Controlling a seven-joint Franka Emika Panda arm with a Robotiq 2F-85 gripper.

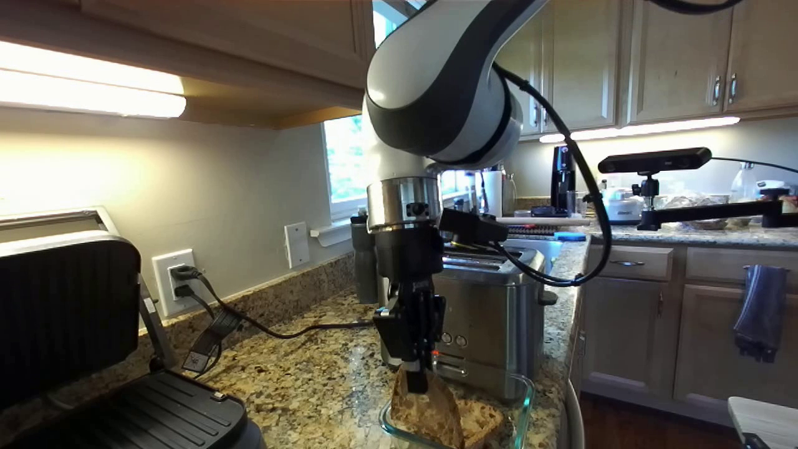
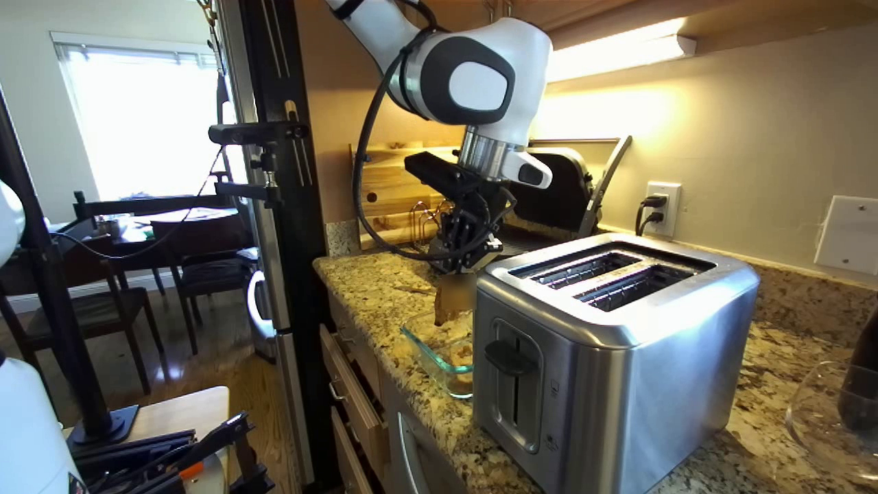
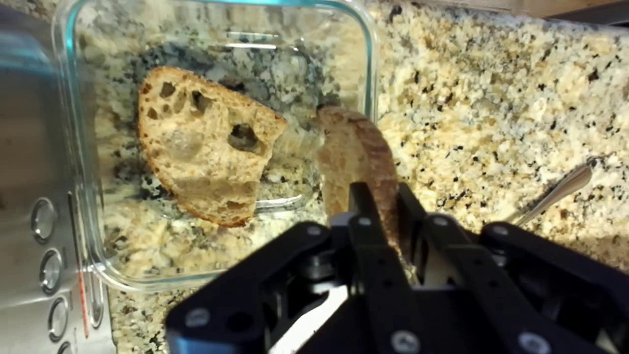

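Observation:
In the wrist view my gripper is shut on a slice of bread (image 3: 348,159), its crust edge standing upright between the fingers. Exterior view 1 shows this held slice (image 1: 423,411) hanging at the glass dish, its lower end in front of the rim. Inside the clear glass dish (image 3: 370,71) a second bread slice (image 3: 200,177) lies flat, with large holes in its crumb. Close beside the dish stands the steel toaster (image 2: 609,370), its top slots empty as far as I can see.
An open black grill press (image 1: 120,404) occupies the counter at left in exterior view 1, with its power cord (image 1: 299,332) running behind. Some metal utensil (image 3: 557,191) lies right of the dish. A clear glass (image 2: 839,420) stands beyond the toaster.

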